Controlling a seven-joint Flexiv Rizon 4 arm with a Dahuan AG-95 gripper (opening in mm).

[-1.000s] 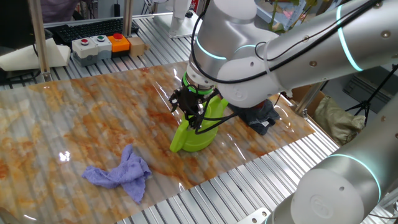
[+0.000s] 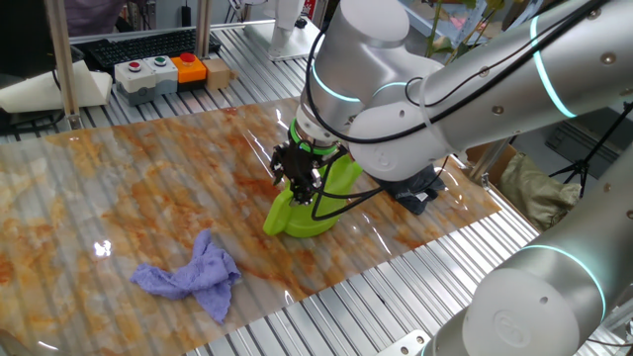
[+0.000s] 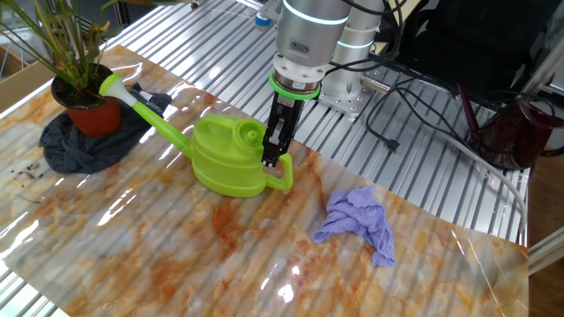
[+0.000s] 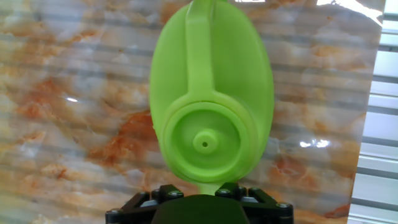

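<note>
A lime-green watering can (image 3: 225, 167) stands on the marble-patterned sheet, its spout pointing toward the potted plant. My gripper (image 3: 270, 164) reaches down to the can's rear handle (image 3: 286, 174). In the wrist view, the black fingers (image 4: 166, 192) are a little apart, with a gap where the green of the handle shows between them; they are still open around it. The can's round cap (image 4: 205, 143) lies just ahead of the fingers. From exterior view 1, the arm and cables cover part of the can (image 2: 309, 220). Its base touches the sheet.
A crumpled purple cloth (image 3: 357, 220) lies on the sheet. Near the spout, a potted plant (image 3: 94, 114) sits by a dark cloth (image 3: 66, 151). A button box (image 2: 146, 77) stands behind the sheet, and a dark red jug (image 3: 511, 132) sits off to one side.
In exterior view 1, my gripper and the watering can have both shifted slightly left. The purple cloth lies where it was.
</note>
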